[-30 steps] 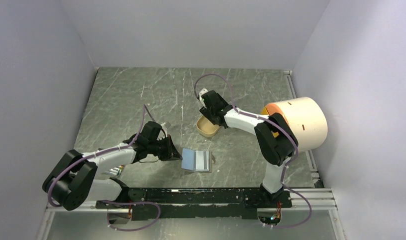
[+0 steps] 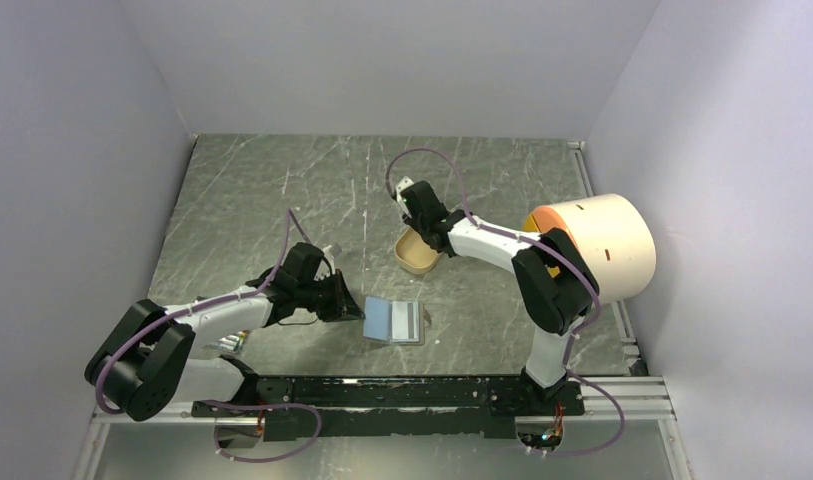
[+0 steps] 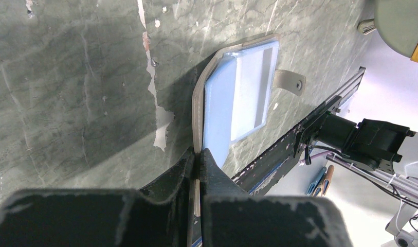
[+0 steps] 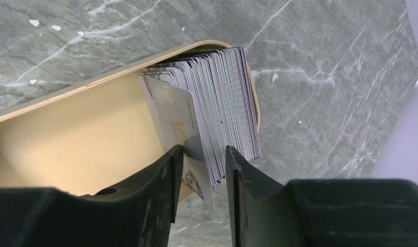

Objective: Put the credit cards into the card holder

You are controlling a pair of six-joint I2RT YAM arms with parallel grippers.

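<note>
The card holder lies opened on the table, grey outside with light blue and clear sleeves inside. My left gripper is shut on the edge of its cover. A packed row of cards stands on edge at one end of a tan box. In the right wrist view my right gripper is partly open above that row. The front card leans toward the box's empty part, its lower end between the two fingertips; both fingers do not visibly clamp it.
A large cream cylinder rests at the table's right side, close to the right arm. Some small items lie beneath the left arm. The table's far part is bare.
The right gripper has shifted very slightly over the tan box. The left arm and the card holder stay where they were.
</note>
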